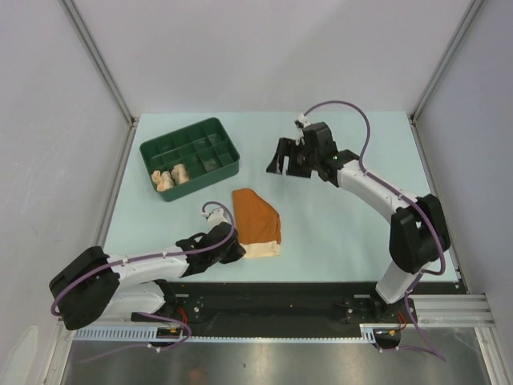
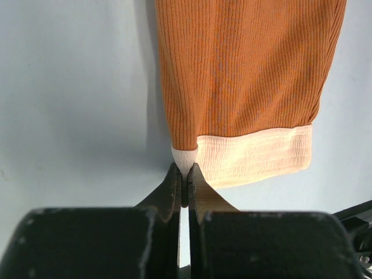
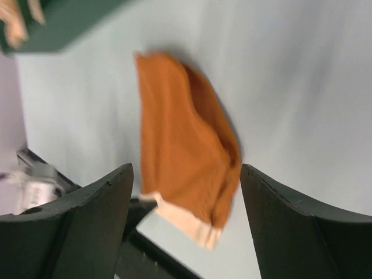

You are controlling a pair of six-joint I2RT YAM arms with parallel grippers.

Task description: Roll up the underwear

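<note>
The orange underwear [image 1: 255,216] lies on the pale table with its cream band [image 2: 250,157] toward the front. My left gripper is shut on the left end of that band, pinching a narrow bunched bit. My right gripper [image 1: 284,156] is open above and to the right of the garment, apart from it; in the blurred right wrist view the underwear shows below its spread fingers, its right side folded over.
A green divided tray [image 1: 189,144] with rolled beige items in two neighbouring compartments sits at the back left. The table [image 1: 377,128] is otherwise clear at the back and right.
</note>
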